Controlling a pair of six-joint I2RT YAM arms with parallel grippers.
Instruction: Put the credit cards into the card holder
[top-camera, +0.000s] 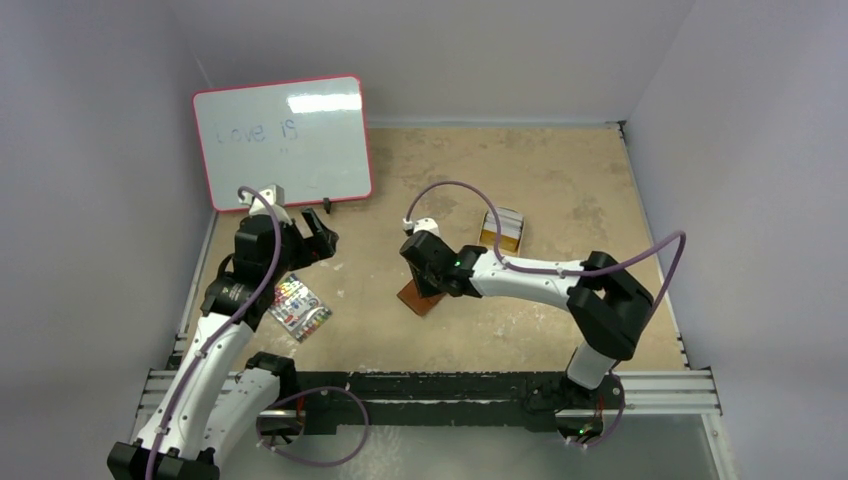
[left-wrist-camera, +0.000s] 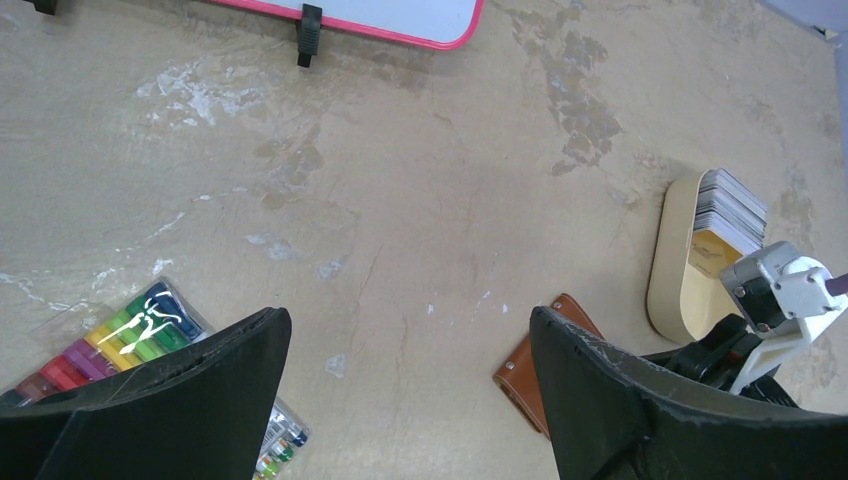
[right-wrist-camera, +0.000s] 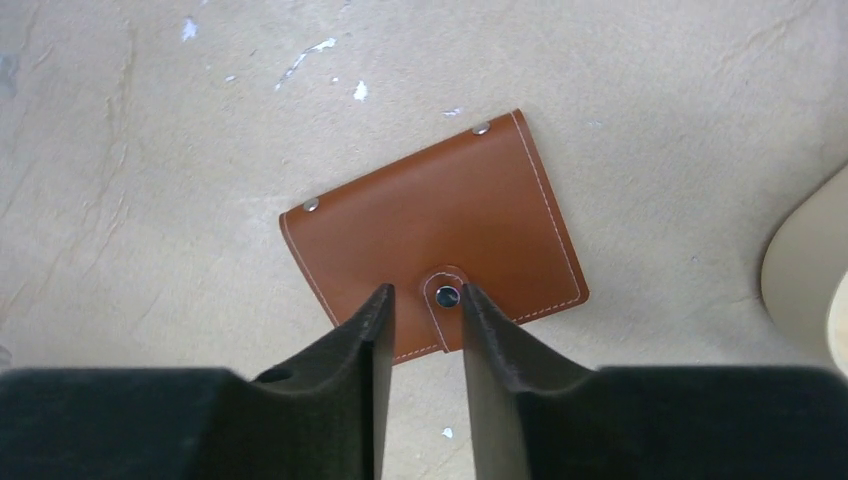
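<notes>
A brown leather card holder (right-wrist-camera: 430, 210) lies closed on the table, its snap flap towards my right gripper. The fingers of that gripper stand a little apart over the flap; the snap shows in the gap and nothing is gripped. Whether they touch the leather, I cannot tell. From above, the right arm partly covers the holder (top-camera: 420, 298). The cards (left-wrist-camera: 730, 210) stand stacked at one end of a cream box (left-wrist-camera: 668, 260), behind the right gripper. My left gripper is wide open and empty, raised over the table's left side.
A whiteboard (top-camera: 280, 145) with a red frame leans at the back left. Below the left gripper lies a pack of coloured markers (top-camera: 300, 307). Bare table (left-wrist-camera: 400, 200) stretches between the markers and the holder.
</notes>
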